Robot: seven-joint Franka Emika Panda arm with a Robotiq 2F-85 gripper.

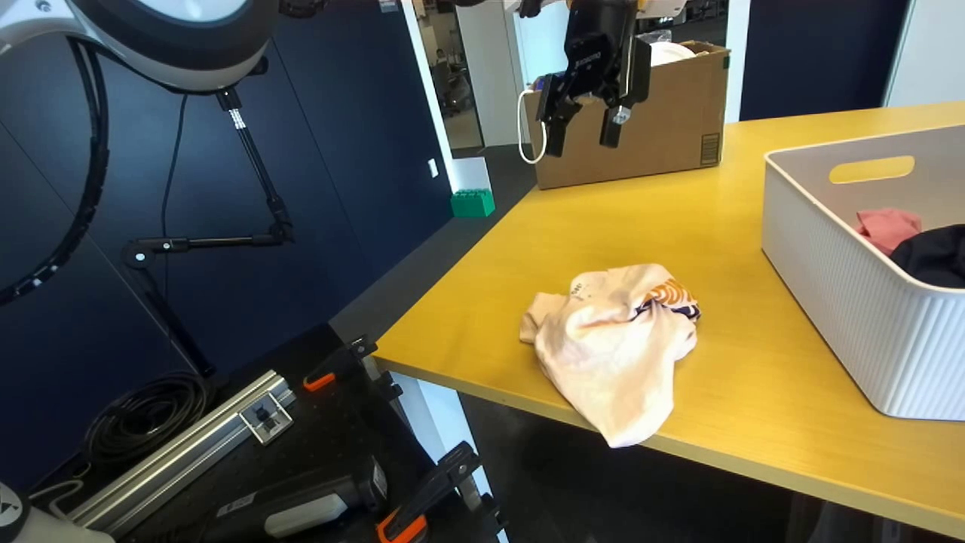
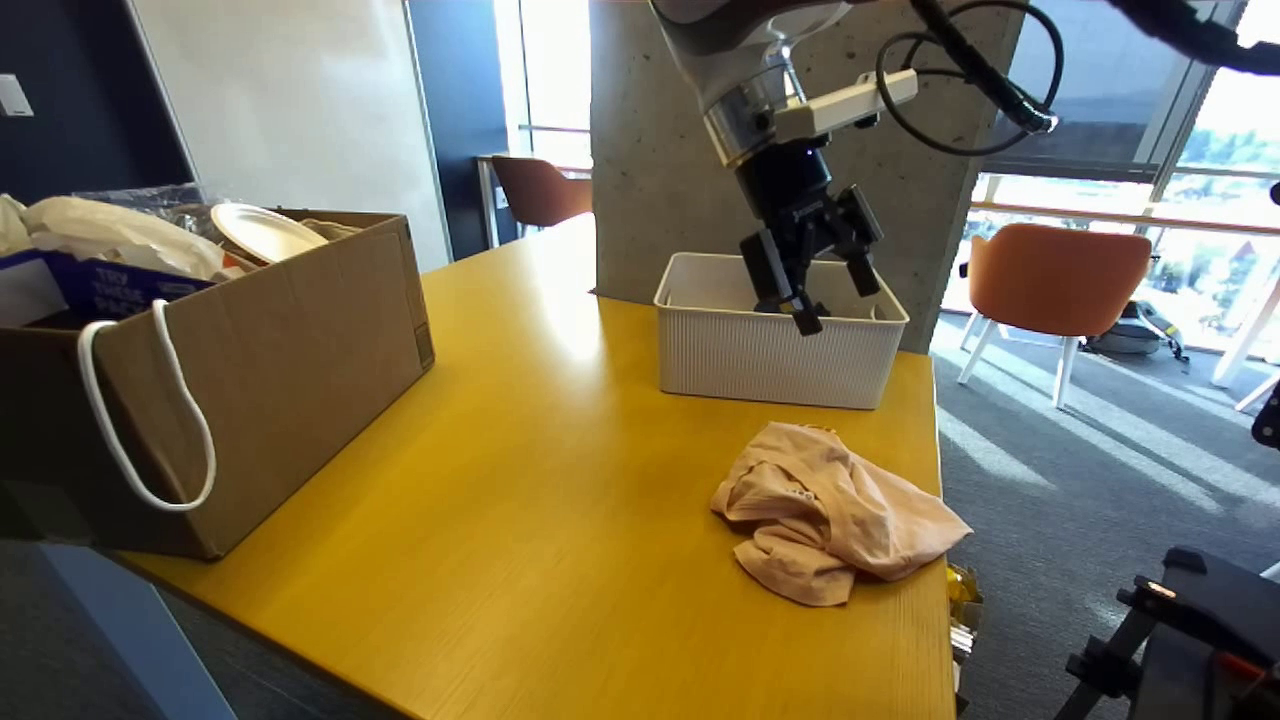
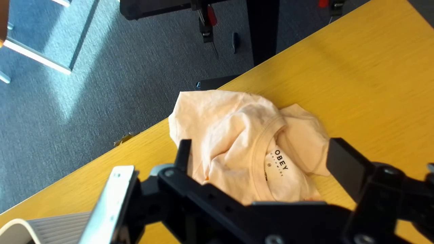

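A crumpled peach shirt lies on the yellow table, one end hanging slightly over the edge. Its collar and a printed OBEY label show in the wrist view, where the shirt fills the middle. Above the table my gripper is open, its fingers wide apart and nothing between them. In the second exterior view the gripper appears higher than the shirt, clear of it. The wrist view has the fingers to either side of the cloth, not touching it as far as shows.
A white ribbed bin on the table holds a pink cloth and a black cloth. A packed cardboard box stands across the table from the bin. Bare tabletop lies between them. Clamps sit off the table's edge.
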